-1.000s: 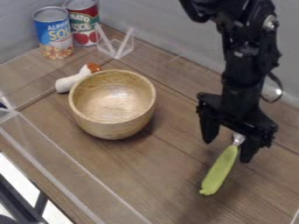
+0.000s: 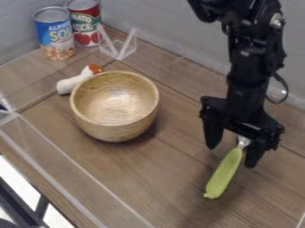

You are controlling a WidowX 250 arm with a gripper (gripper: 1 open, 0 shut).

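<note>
My black gripper (image 2: 238, 141) is open, its fingers low over the wooden table on either side of the upper end of a long, pale yellow-green item (image 2: 222, 175) with a whitish tip. The item lies on the table and points toward the front. A round wooden bowl (image 2: 114, 106) stands to the left of the gripper.
A small white object with an orange end (image 2: 74, 82) lies behind the bowl. Two cans, a blue-labelled one (image 2: 55, 36) and a red one (image 2: 86, 20), stand at the back left by the wall. The front middle of the table (image 2: 143, 178) is clear.
</note>
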